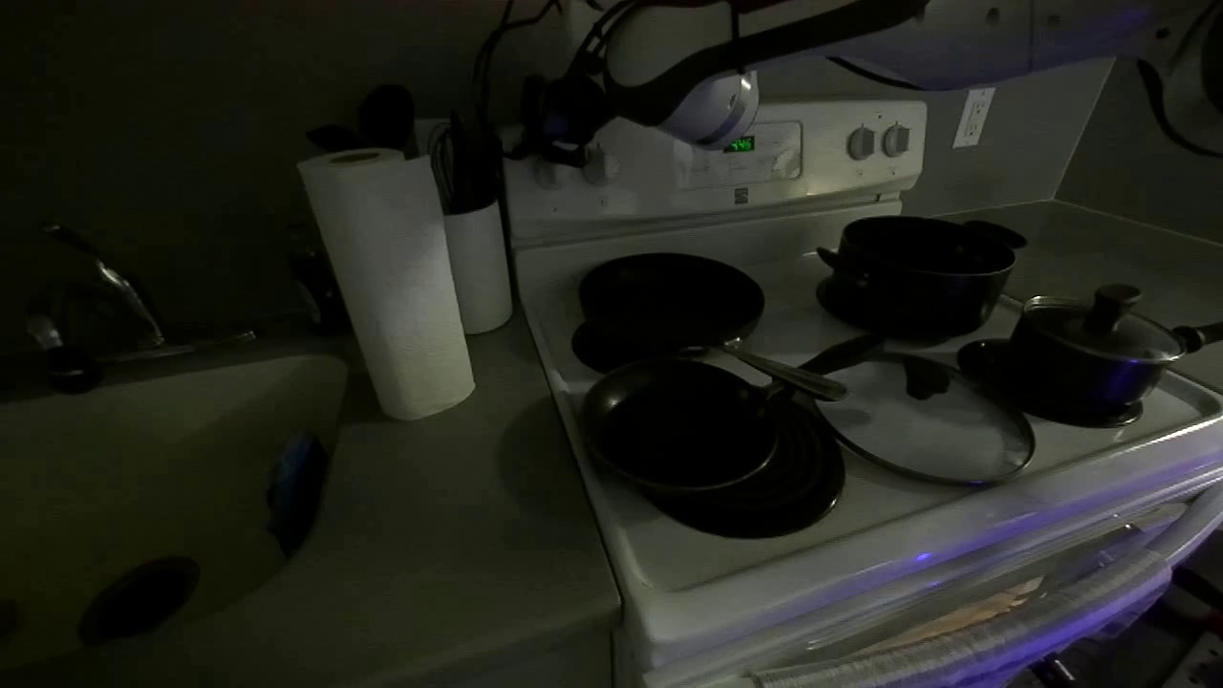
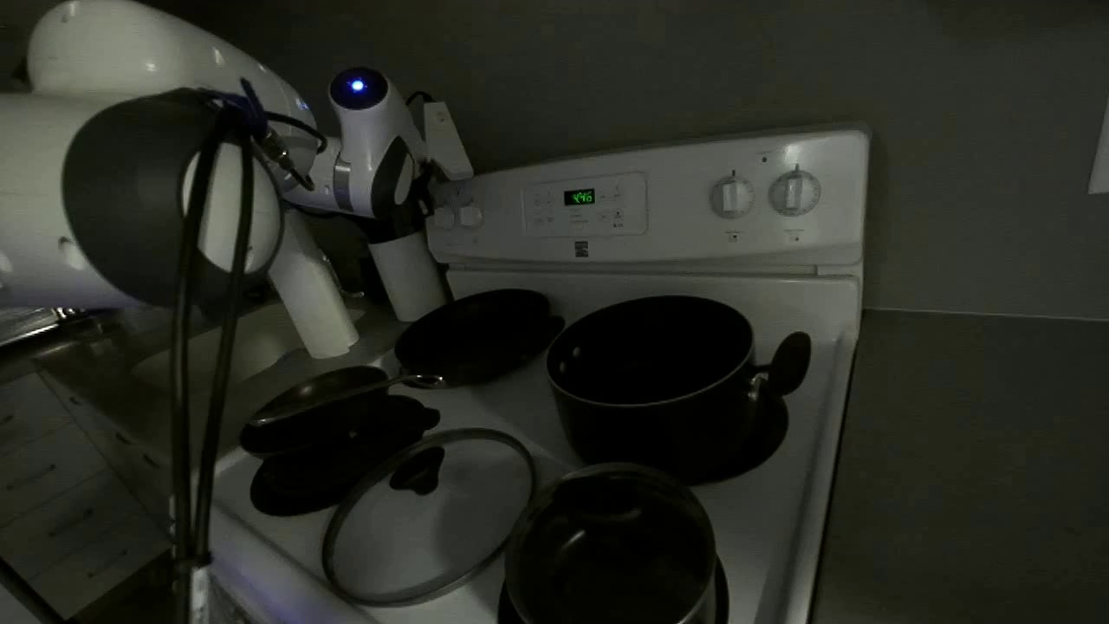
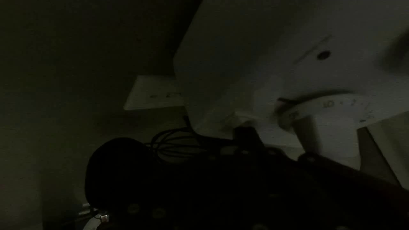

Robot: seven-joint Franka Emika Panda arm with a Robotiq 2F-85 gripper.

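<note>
In the dim wrist view my gripper is a dark shape low in the picture, shut, with nothing seen between its fingers. A white stove knob (image 3: pixel 337 134) with numbers around its skirt stands just right of it. In exterior view 1 the gripper (image 1: pixel 558 155) hangs in front of the left end of the stove's back panel (image 1: pixel 659 189), close to the left knobs (image 1: pixel 599 167). Whether it touches a knob cannot be made out. In exterior view 2 the arm's wrist hides most of the gripper beside the left knobs (image 2: pixel 470 213).
Below are two frying pans, one being the front pan (image 1: pixel 682 424), a glass lid (image 1: pixel 917 419), a large pot (image 1: pixel 926 275) and a lidded saucepan (image 1: pixel 1089 350). Left of the stove stand a paper towel roll (image 1: pixel 390 287) and a utensil holder (image 1: pixel 479 269).
</note>
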